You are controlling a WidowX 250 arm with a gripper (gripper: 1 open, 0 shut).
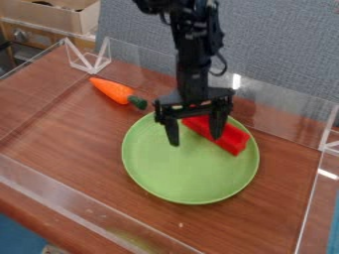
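Note:
The black gripper (191,117) is open and low over the back of a green plate (172,169). A red block (231,141) lies on the right back of the plate, partly hidden by the gripper, whose fingers stand around it or just above it; contact cannot be told. An orange carrot (111,89) with a green top lies on the wooden table, left of the gripper and behind the plate.
The wooden table (66,149) has free room left and front of the plate. A clear barrier (284,119) runs along the back and right edges. A clear plastic bracket (89,58) and a box (47,15) are at the back left.

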